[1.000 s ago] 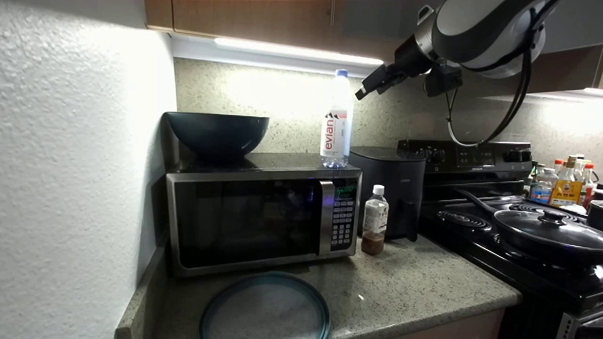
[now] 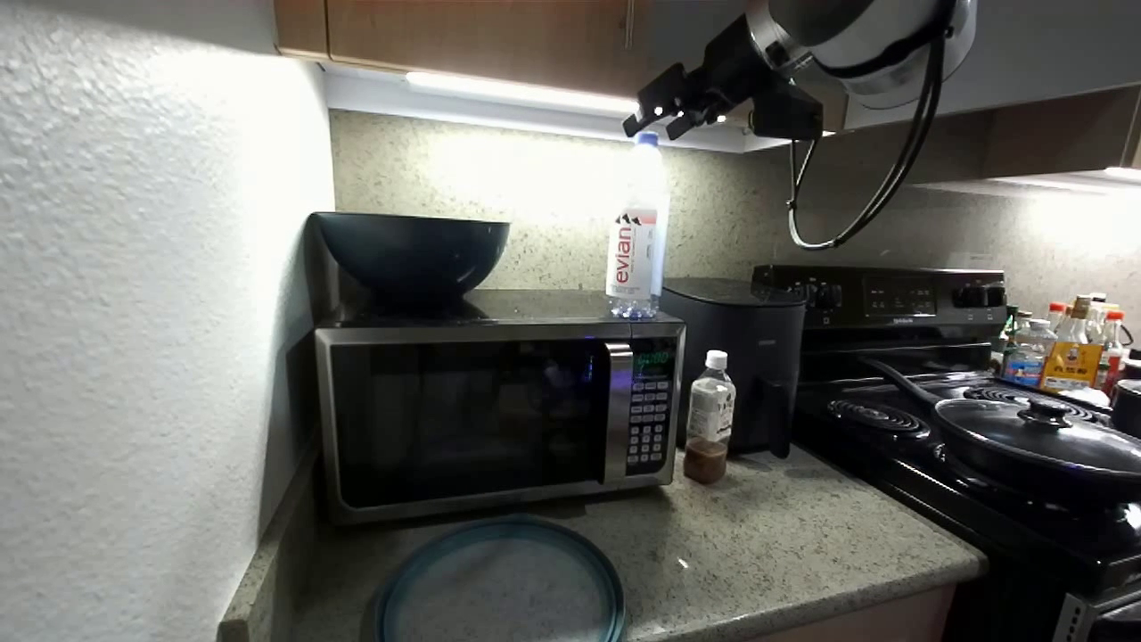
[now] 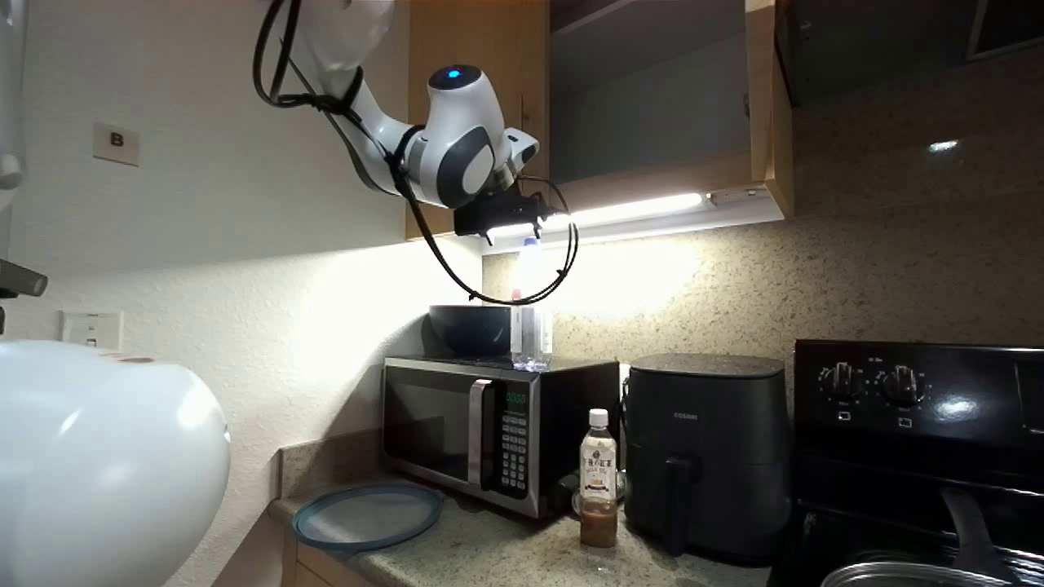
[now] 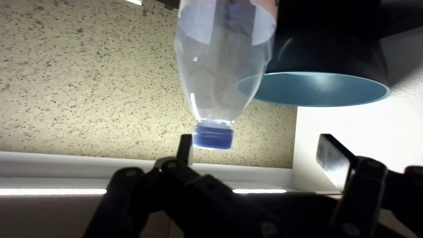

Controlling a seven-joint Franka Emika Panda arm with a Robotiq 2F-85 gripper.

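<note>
A clear water bottle (image 2: 636,251) with a blue cap stands upright on top of the microwave (image 2: 481,428), near its right end. My gripper (image 2: 653,127) is open at the height of the cap, its fingers spread wide. In the wrist view, the blue cap (image 4: 212,137) lies close beside the left finger (image 4: 184,149), while a broad gap separates it from the right finger (image 4: 332,158). Whether that left finger touches the cap, I cannot tell. Exterior view 2 also has the gripper (image 3: 513,236) around cap height, with a cable crossing in front of the bottle (image 3: 530,337).
A dark bowl (image 2: 412,255) shares the microwave's top, at the left. Close behind my gripper runs the lit cabinet underside (image 2: 513,94). Below stand a tea bottle (image 2: 709,417), a black air fryer (image 3: 706,450) and a round blue-rimmed lid (image 2: 503,583). A lidded pan (image 2: 1043,433) sits on the stove.
The arm has moved left and up in exterior view 1, bringing my gripper from the bottle's right side to its cap. The bottle and the other objects stand where they were.
</note>
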